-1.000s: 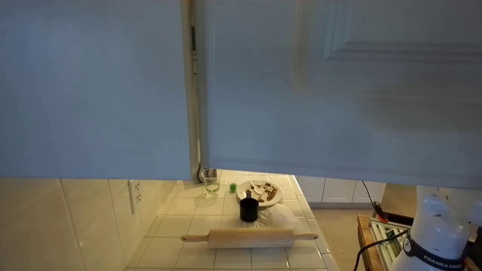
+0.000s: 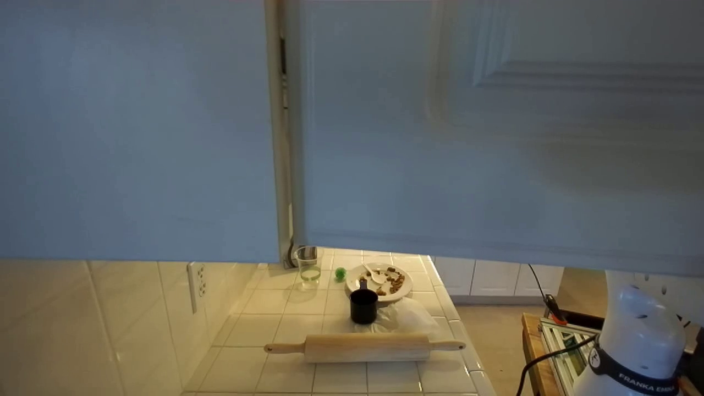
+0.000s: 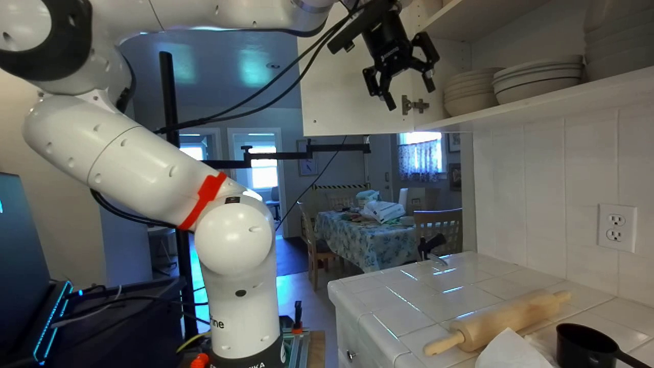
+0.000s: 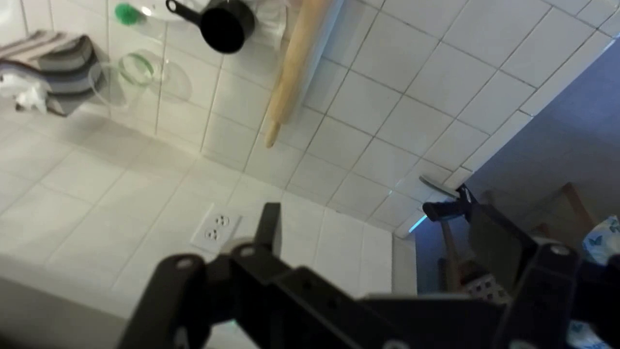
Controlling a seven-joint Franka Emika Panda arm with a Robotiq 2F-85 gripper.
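High above the counter, in exterior view 2, my gripper [image 3: 412, 98] stands open with nothing between its fingers. It is close to the open cabinet door [image 3: 331, 92] and its hinge, left of the shelf with stacked bowls [image 3: 536, 76]. The wrist view looks down past the spread fingers [image 4: 268, 227] at the wall and counter. A wooden rolling pin [image 2: 367, 347] lies across the counter. Behind it in exterior view 1 are a black measuring cup [image 2: 363, 307] and a crumpled white bag [image 2: 409, 318]. The cabinet door hides my gripper from exterior view 1.
A plate [image 2: 406, 290] with brown pieces and a white spoon stands near a green ball [image 2: 340, 274] and a clear cup [image 2: 308, 271]. A striped cloth [image 4: 69, 64] lies by the wall. Counter tiles [image 4: 401, 64] beside the rolling pin are bare.
In exterior view 1 the visible part of the arm at the lower right has shifted slightly. The objects on the counter and the cabinet door have stayed where they were.
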